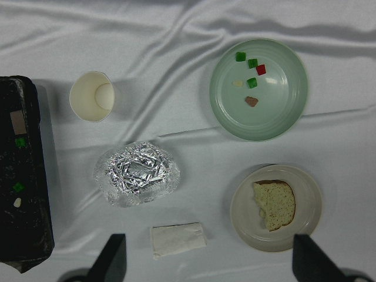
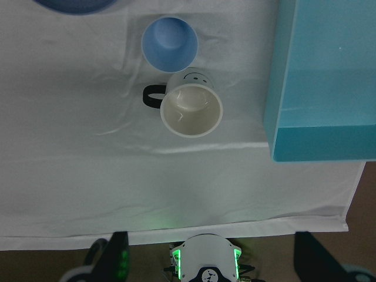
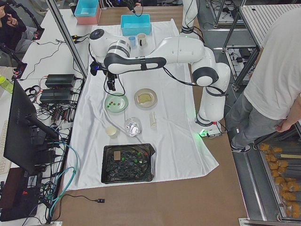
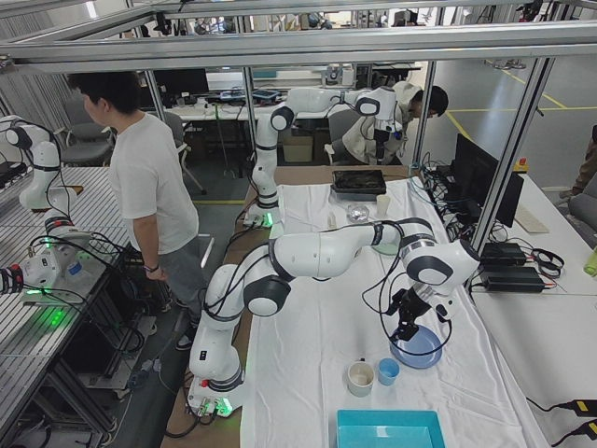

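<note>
My left gripper is open above a green plate [image 1: 258,120] with small coloured pieces, a beige plate [image 1: 247,229] with bread [image 1: 276,202], a foil bundle [image 1: 135,170], a paper cup [image 1: 91,88], a folded white item [image 1: 176,238] and a black tray [image 1: 29,223]. My right gripper stands open over the cloth near a white mug [image 2: 191,117] with black handle, a blue cup [image 2: 168,44], a turquoise bin [image 2: 317,141] and a blue plate [image 2: 76,7]. Nothing shows between either pair of fingers.
A monitor [image 3: 26,132], cables and electronic boxes [image 3: 56,94] line one long side of the cloth-covered table. A person in a white shirt [image 3: 268,75] stands beside the other side, outside the cloth. Open cloth lies between the groups of tableware.
</note>
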